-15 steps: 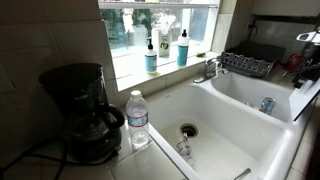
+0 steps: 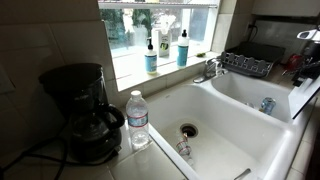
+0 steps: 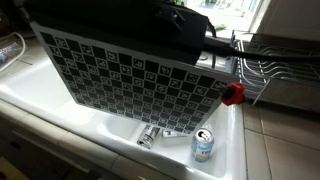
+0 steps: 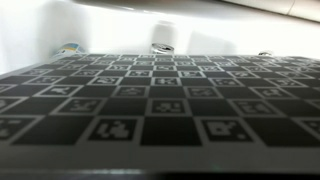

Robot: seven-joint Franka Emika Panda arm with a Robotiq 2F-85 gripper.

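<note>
A flat black-and-white checkered marker board (image 3: 130, 85) hangs tilted over the sink in exterior view 2, with dark robot parts along its top edge. It fills the lower part of the wrist view, where the board (image 4: 168, 106) stretches away from the camera. At the right edge of exterior view 1, a pale panel (image 2: 303, 94) that looks like the same board is partly cut off. My gripper's fingers cannot be made out in any view, so their state and whether they hold the board stay hidden.
A light blue can (image 3: 203, 146) and a silvery item (image 3: 148, 135) lie in the basin under the board. A clear item (image 2: 184, 147) is in the near basin. The water bottle (image 2: 137, 120), coffee maker (image 2: 90, 115) and dish rack (image 2: 247, 64) stand around the sink.
</note>
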